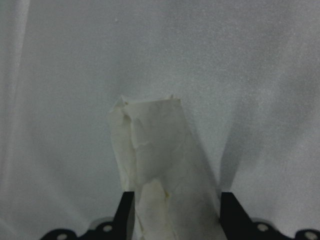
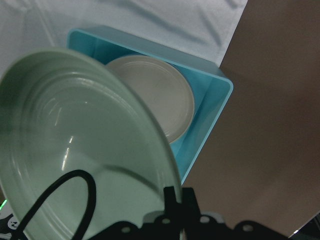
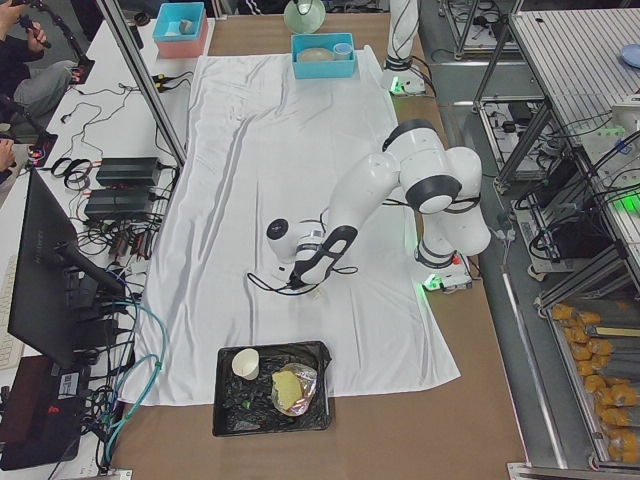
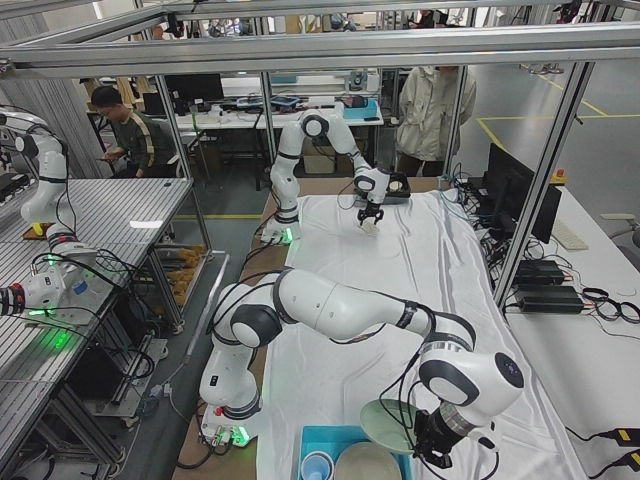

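Observation:
A crumpled white paper piece [image 1: 157, 145] lies on the white cloth, between the fingers of my left gripper, which looks open around it. In the camera left view this left gripper [image 3: 300, 282] is low over the cloth's middle, mostly hiding the paper. My right gripper is shut on the rim of a green plate [image 2: 75, 130], held up beside a blue bin [image 2: 200, 145] that holds a pale plate [image 2: 152, 92] and, in the camera right view, a blue cup [image 4: 316, 466].
A black tray [image 3: 230, 410] with a white cup [image 3: 245, 364] and a foil dish [image 3: 305, 398] stands at the cloth's end. A monitor [image 3: 45, 280] and cables line the side table. Much of the white cloth [image 3: 290, 140] is clear.

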